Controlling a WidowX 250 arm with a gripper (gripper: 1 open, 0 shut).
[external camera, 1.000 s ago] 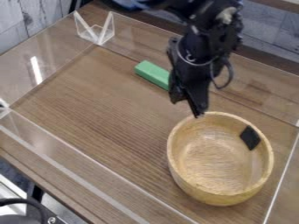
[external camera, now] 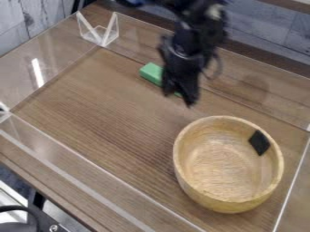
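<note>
My gripper point(external camera: 172, 74) hangs at the upper middle of the camera view, dark and slightly blurred, shut with nothing visible between its fingers. It is directly by a green block point(external camera: 150, 72), partly covering that block's right end. A large round tan bowl point(external camera: 227, 181) stands at the lower right, with a black rectangular patch point(external camera: 258, 141) on its right rim.
A clear plastic piece point(external camera: 100, 27) stands at the top left. The wooden table point(external camera: 97, 127) is clear across its left and middle. Dark cables lie at the lower left corner.
My gripper has moved up and back, away from the bowl and toward the green block. The bowl and block look unmoved.
</note>
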